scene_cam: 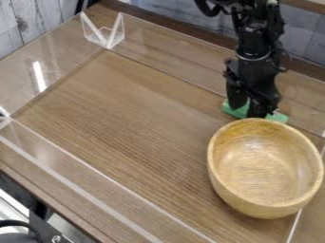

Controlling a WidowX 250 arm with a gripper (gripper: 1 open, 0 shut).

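Observation:
My black gripper (248, 106) is lowered over a green object (271, 116) on the right side of the wooden table, just behind a large cream bowl (260, 190). The fingertips reach down onto the green object. Whether they are closed on it is unclear.
The wooden table (114, 114) is clear across the left and middle. A clear V-shaped plastic item (105, 33) stands at the back left. Walls border the back and left.

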